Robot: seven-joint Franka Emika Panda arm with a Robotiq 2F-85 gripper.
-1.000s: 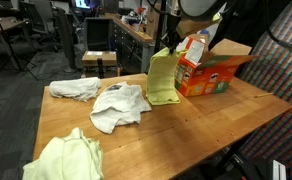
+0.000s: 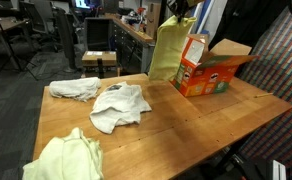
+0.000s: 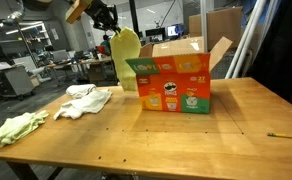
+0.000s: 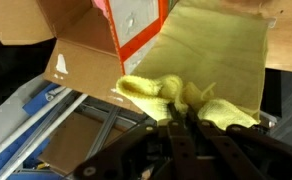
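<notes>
A pale yellow cloth (image 2: 168, 50) hangs from my gripper (image 3: 114, 31), its upper end pinched between the fingers. In the wrist view, the cloth (image 4: 201, 60) is bunched at the fingertips and spreads out flat below. Its lower edge appears to be off the table, beside the left side of the red and green cardboard box (image 2: 211, 72). That box has its flaps raised and open. In exterior view 2 the box (image 3: 174, 92) hides part of the cloth's lower end.
A white cloth (image 2: 119, 107) lies crumpled on the table, with a folded white one (image 2: 75, 88) behind it. A pale yellow-green cloth (image 2: 64, 160) is at the near left corner. A pencil (image 3: 285, 136) rests at the right. The table's front middle is bare.
My gripper has risen with the yellow cloth, which now hangs higher and longer beside the box. The box and other cloths have stayed where they were.
</notes>
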